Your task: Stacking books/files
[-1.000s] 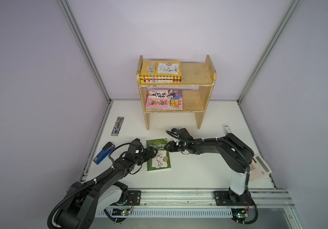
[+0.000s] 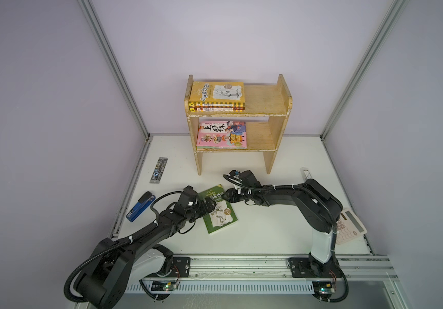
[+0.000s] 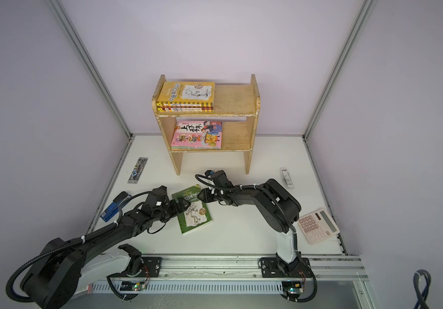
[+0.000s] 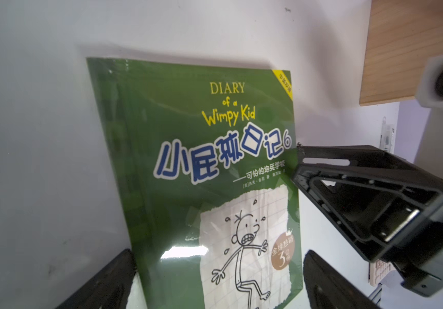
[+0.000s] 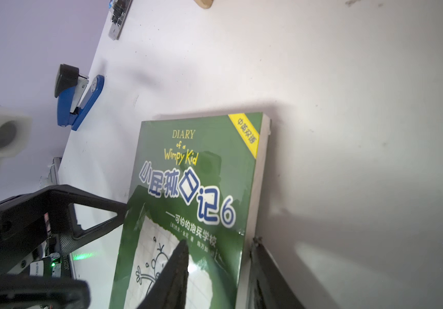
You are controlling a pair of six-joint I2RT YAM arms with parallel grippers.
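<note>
A green Diary of a Wimpy Kid book (image 2: 221, 215) lies flat on the white table, turned slightly askew. My left gripper is open above its left side, its fingers (image 4: 105, 283) spread wide across the cover. At the book's right edge, my right gripper has its fingers (image 5: 172, 278) part open, one over the cover and the other beside the page edge; whether they touch it I cannot tell. Yellow books (image 2: 217, 95) are stacked at the left of the wooden shelf's (image 2: 262, 106) top level, and pink books (image 2: 222, 135) at the left of the lower one.
Blue stapler (image 3: 113, 207) and a packaged item (image 3: 138, 170) lie on the left. To the right are a white remote (image 3: 286, 177) and a pink calculator (image 3: 318, 226). Both shelf levels have bare wood on their right. The table's front right is clear except for the calculator.
Over the last second the green book has turned, its near end swinging right. My left gripper has shifted slightly right; the right one has moved slightly, staying at the book's right edge.
</note>
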